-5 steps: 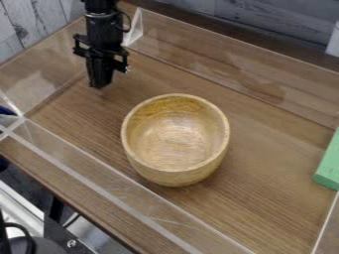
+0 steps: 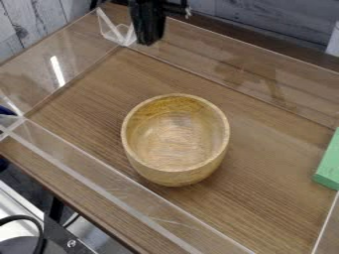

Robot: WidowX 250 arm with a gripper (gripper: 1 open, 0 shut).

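Note:
A round wooden bowl [image 2: 175, 159] stands on the wooden table [image 2: 93, 109], slightly right of the middle. My gripper [image 2: 143, 38] is at the top edge of the view, high above and behind the bowl. It is dark and partly out of frame, and nothing shows between its fingers; it looks shut.
A green object [image 2: 326, 159] lies at the right edge. Clear strips border the table at left and bottom, with a black cable at the lower left. The table around the bowl is clear.
My gripper has moved up and to the right from the back left of the table, now mostly leaving the view. The bowl has not moved.

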